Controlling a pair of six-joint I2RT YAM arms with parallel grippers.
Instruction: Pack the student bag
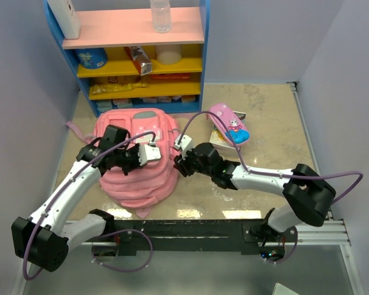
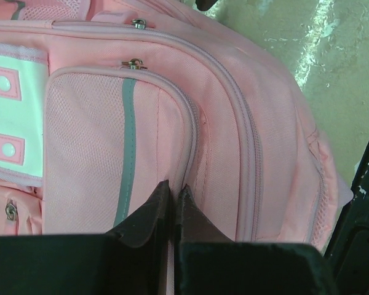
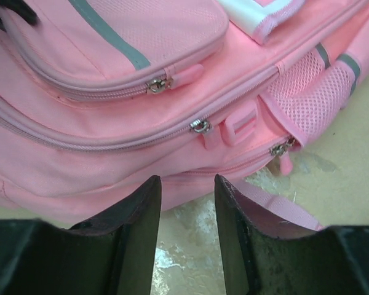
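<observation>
The pink backpack (image 1: 163,175) lies flat on the left half of the table, its mesh front pocket (image 2: 86,123) facing up. My left gripper is shut on the piped edge of that pocket, pinching a fold of it. In the right wrist view several zipper pulls (image 3: 200,126) show along the bag's side. My right gripper stands open beside that side, with no part of the bag between its fingers. A pink pencil case (image 1: 229,123) rests at the back right on top of books (image 1: 221,141).
Behind the bag stands a shelf (image 1: 135,44) holding a clear bottle (image 1: 161,15), a blue can (image 1: 92,57), a snack packet (image 1: 139,60) and other goods. Bare table (image 1: 277,129) lies to the right. My right arm reaches across the table's front right.
</observation>
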